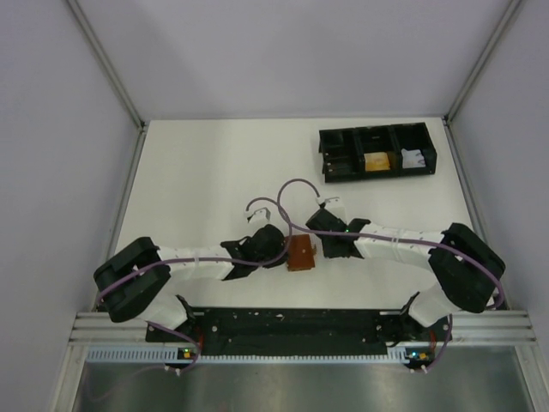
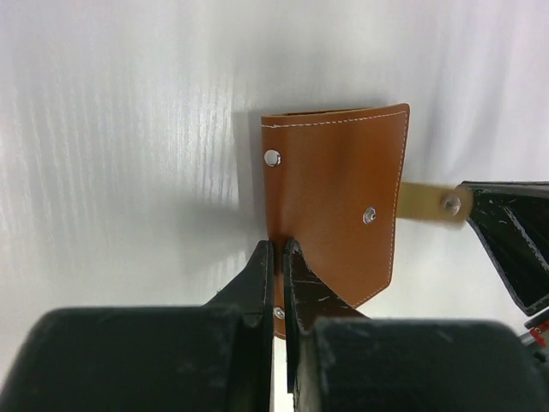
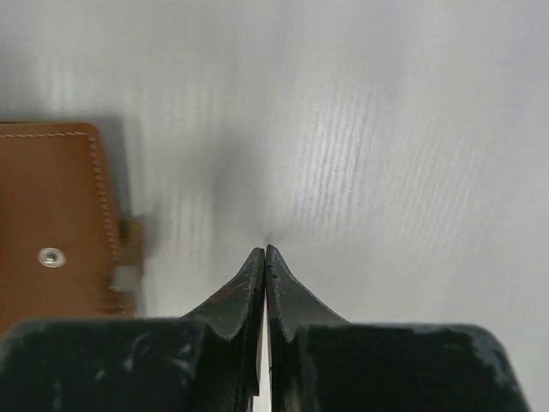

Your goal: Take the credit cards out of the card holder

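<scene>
A brown leather card holder [image 1: 300,256] with white stitching and metal snaps lies on the table between my two grippers. In the left wrist view, the shut fingertips of my left gripper overlap the left edge of the holder [image 2: 339,184]; whether they pinch any leather cannot be made out. A short tan strap [image 2: 429,202] with a snap sticks out of the right edge, blurred. My right gripper is shut, nothing visible between its fingers, a gap to the right of the strap [image 3: 126,273]. No credit cards show.
At the back right stands a black compartment box [image 1: 376,137] holding a yellow item [image 1: 377,161] and a white one [image 1: 413,159]. The white table [image 1: 223,163] is clear at the back left and between box and arms.
</scene>
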